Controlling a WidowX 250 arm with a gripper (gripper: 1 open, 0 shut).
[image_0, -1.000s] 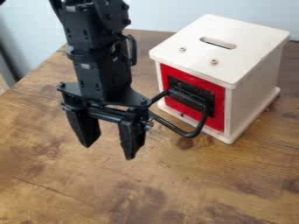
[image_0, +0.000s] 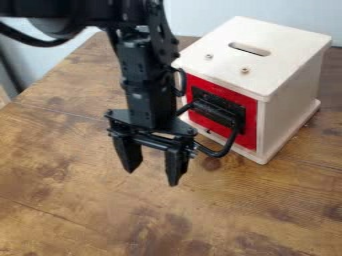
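My gripper (image_0: 151, 160) hangs open over the wooden table at the centre-left, its two black fingers apart with nothing visible between them. To its right stands a pale wooden box (image_0: 287, 95) with a slot in its top and a red front (image_0: 198, 78) holding a black panel. A black U-shaped handle (image_0: 227, 145) sticks out from that front, just behind and right of my gripper; whether they touch I cannot tell.
The wooden table (image_0: 80, 200) is clear to the left and in the foreground. A white wall rises behind it, and the table's edge runs along the upper left.
My gripper and arm have shifted to the right, toward the box, and slightly down in the view over the last second. The box looks unmoved.
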